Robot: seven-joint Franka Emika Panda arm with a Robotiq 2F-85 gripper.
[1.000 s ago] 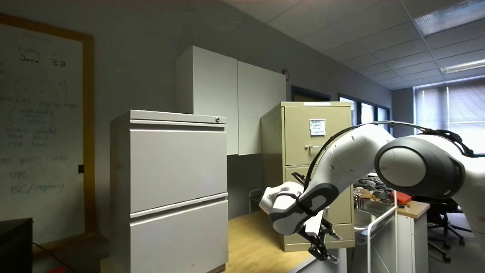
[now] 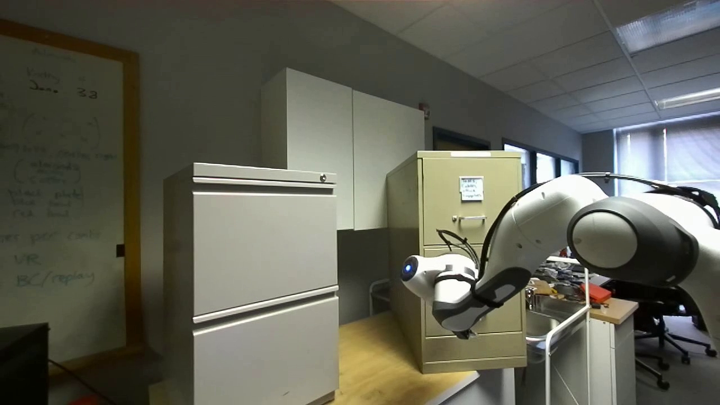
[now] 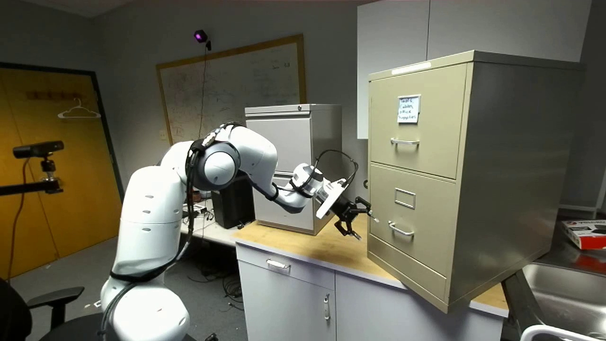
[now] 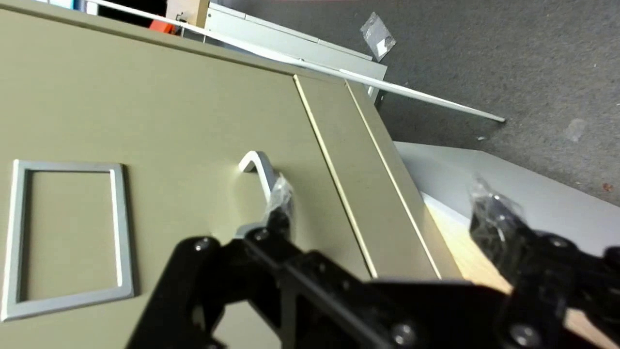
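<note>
A tan filing cabinet (image 3: 414, 193) stands with both drawers shut. Its lower drawer carries a silver handle (image 3: 401, 229), and the upper drawer has a handle (image 3: 404, 141) and a paper label (image 3: 408, 110). My gripper (image 3: 366, 227) is open in front of the cabinet, left of the lower handle. Seen from the wrist, one plastic-wrapped fingertip (image 4: 282, 200) overlaps part of the lower handle (image 4: 264, 168); whether they touch I cannot tell. The other fingertip (image 4: 492, 212) is well apart, past the cabinet's bottom edge. In exterior view 1 the arm hides most of the gripper and the lower handle.
A grey two-drawer cabinet (image 2: 263, 250) stands on the wooden counter (image 3: 318, 241) left of the tan one. A sink (image 3: 568, 292) lies to the right. A white rail (image 4: 407, 90) runs past the cabinet's side. Counter space between the two cabinets is bare.
The arm's wrist has risen and turned, moving slightly right in exterior view 1. The fingers, visible there earlier near the cabinet's bottom, are now mostly hidden behind the arm. Both cabinets look unchanged.
</note>
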